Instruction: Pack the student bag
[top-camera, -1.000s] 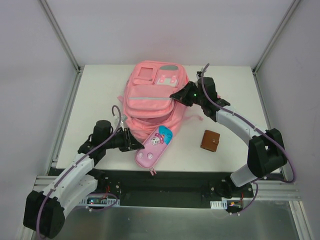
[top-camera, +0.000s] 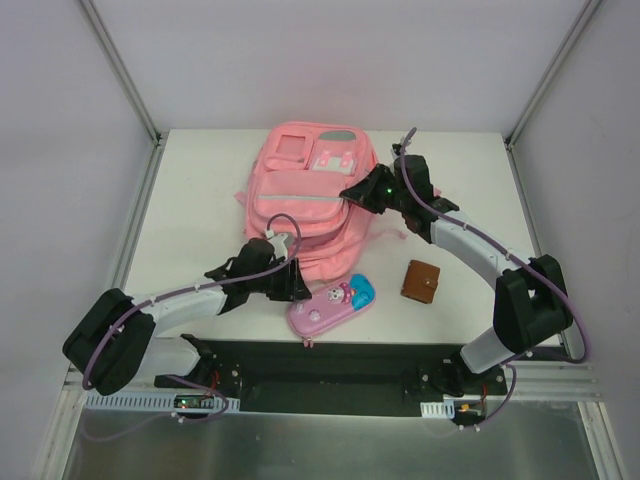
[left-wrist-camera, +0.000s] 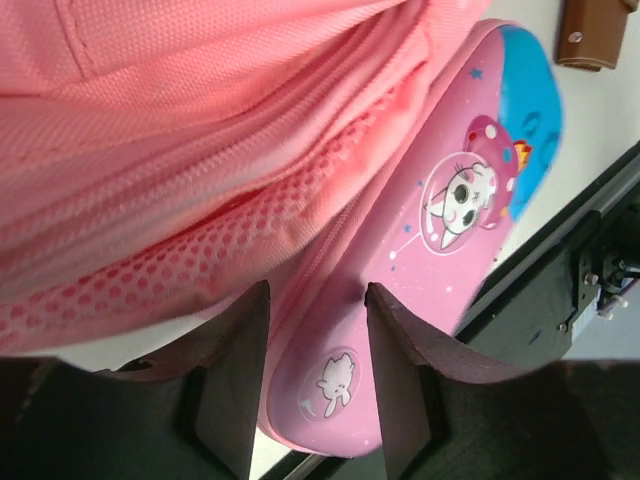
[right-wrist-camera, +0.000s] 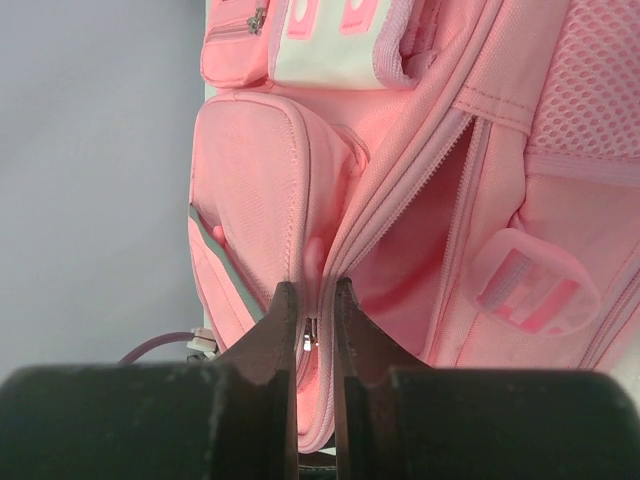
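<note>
The pink backpack (top-camera: 300, 190) lies on the table, its compartment (right-wrist-camera: 405, 280) gaping in the right wrist view. My right gripper (top-camera: 348, 195) is shut on the bag's edge by the zip. Below the bag lies a pink pencil case (top-camera: 325, 308) (left-wrist-camera: 440, 250) with cartoon animals and a blue end. My left gripper (top-camera: 298, 292) is at the case's left end, fingers parted around its bag-side edge; whether it touches is unclear.
A brown wallet (top-camera: 420, 281) (left-wrist-camera: 588, 30) lies to the right of the case. Bare table (top-camera: 180, 200) shows left and right of the bag. The front table edge is just below the case.
My left gripper has moved right. The pencil case has shifted right and lies more crosswise. The backpack and right gripper look unchanged.
</note>
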